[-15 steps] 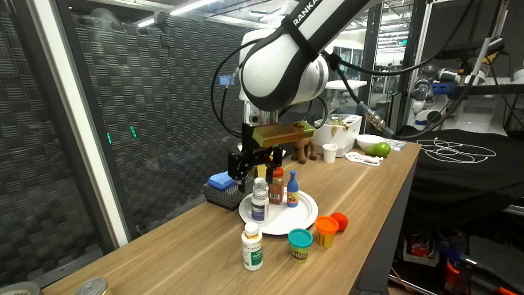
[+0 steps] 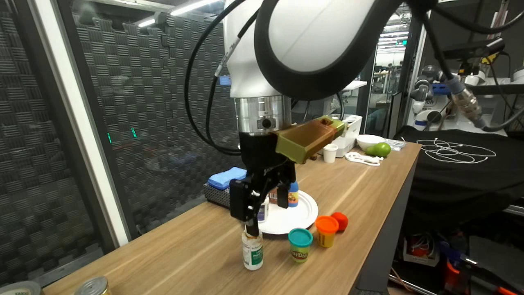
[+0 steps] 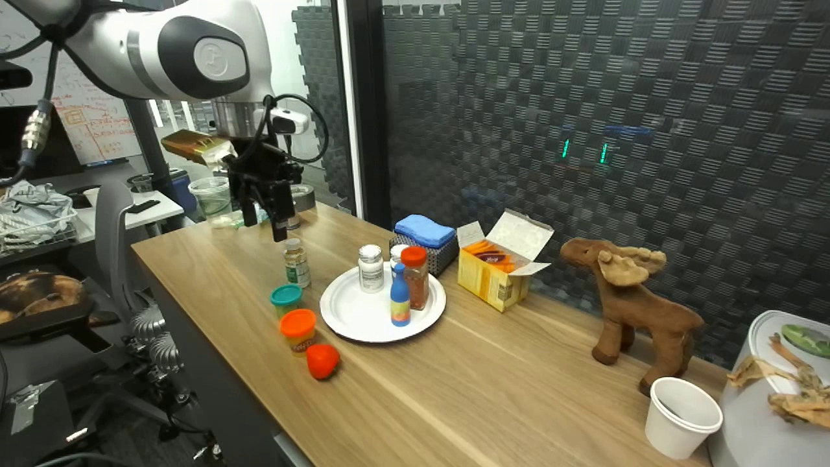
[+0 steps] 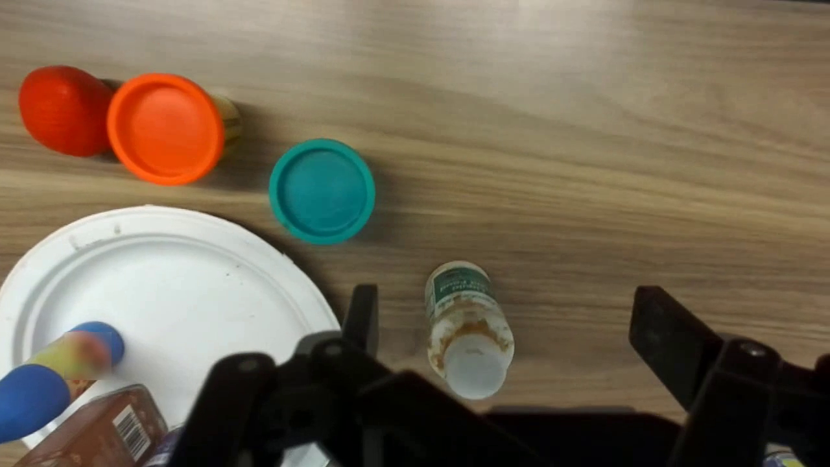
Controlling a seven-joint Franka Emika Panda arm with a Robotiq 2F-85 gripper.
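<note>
A small white bottle with a green label (image 4: 470, 331) stands upright on the wooden table, its white cap toward the wrist camera. My gripper is open above it; in the wrist view the bottle lies between the two spread fingers, nearer the left one. Exterior view 1 has a fingertip overlapping the bottle's top, and whether they touch cannot be told. The white plate (image 3: 350, 311) carries a white pill bottle (image 3: 371, 268), a red-capped spice jar (image 3: 417, 280), a blue bottle (image 3: 400, 299) and another white-capped bottle, partly hidden.
Near the bottle stand a teal-lidded tub (image 2: 300, 244) and an orange-lidded tub (image 2: 326, 231), beside a red object (image 2: 339, 221). A mesh box with blue cloth (image 3: 425, 230), a yellow open box (image 3: 498, 272) and a plush moose (image 3: 634, 311) line the wall. Table front right is clear.
My arm has come forward from over the plate's back edge toward the camera in exterior view 1, and the gripper is now above the green-labelled bottle. The objects on the table have stayed put.
</note>
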